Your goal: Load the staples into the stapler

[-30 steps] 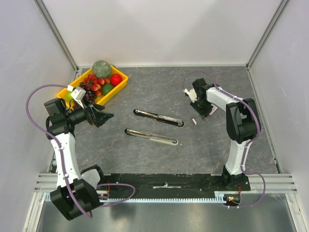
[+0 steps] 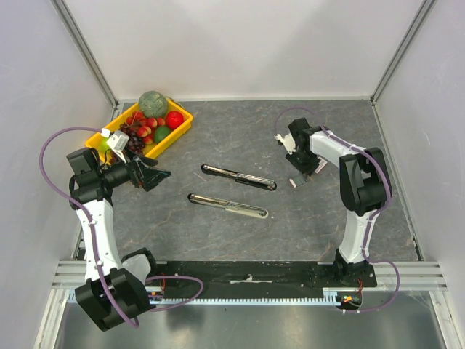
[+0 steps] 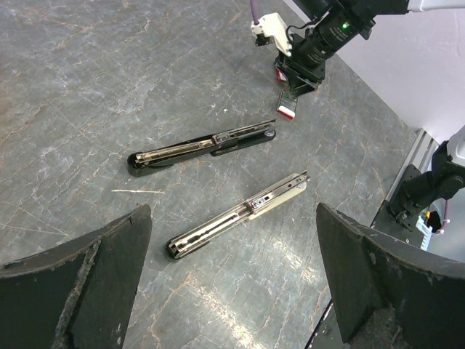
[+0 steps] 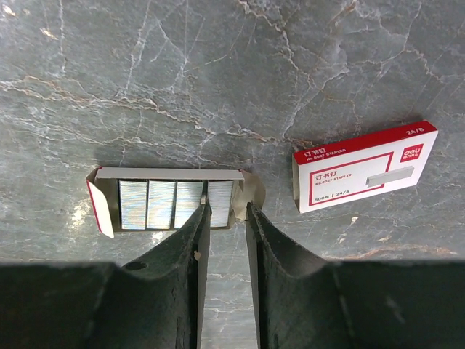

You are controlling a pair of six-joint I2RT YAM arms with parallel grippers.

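An open staple box [image 4: 171,174] lies in the right wrist view, with several rows of silver staples [image 4: 161,205] showing inside. Over its right end is my right gripper, its fingers part open. One fingertip overlaps the staples and the other is by the box's end flap; whether they touch is unclear. The last staple row shows between the fingertips, not clamped. Mid-table lie two opened staplers, a black one [image 3: 203,147] and a white one [image 3: 240,216]. My left gripper [image 2: 160,181] hangs open and empty at the left, apart from both staplers.
A closed red-and-white staple box [image 4: 367,167] lies right of the open one. At the back left stands a yellow basket [image 2: 184,128] full of fruit. The table's right front [image 2: 305,233] is clear.
The left arm and staplers have stayed put.
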